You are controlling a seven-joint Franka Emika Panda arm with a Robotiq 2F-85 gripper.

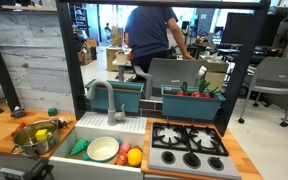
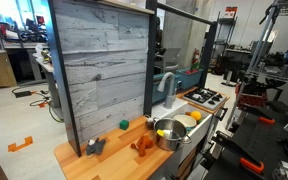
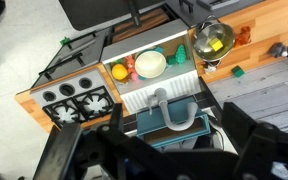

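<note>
My gripper shows in the wrist view point(image 3: 172, 115) as two dark fingers spread wide apart, open with nothing between them. It hangs above the counter, clear of every object. A metal pot point(image 1: 21, 139) with a yellow thing point(image 1: 41, 135) inside stands on the wooden counter at left. In the sink point(image 1: 79, 134), a pale yellow bowl point(image 1: 103, 149) sits among green pieces point(image 1: 80, 147), a red item point(image 1: 123, 149) and an orange point(image 1: 135, 157). The wrist view shows the same pot point(image 3: 200, 46) and bowl point(image 3: 151, 64) from above.
A grey faucet point(image 1: 110, 94) rises behind the sink. The black-grated stove point(image 1: 192, 150) lies to the right. Teal planters point(image 1: 191, 107) stand along the back. Small orange-brown point(image 2: 143, 144), green point(image 2: 124, 124) and dark grey point(image 2: 95, 146) items rest on the counter near the pot.
</note>
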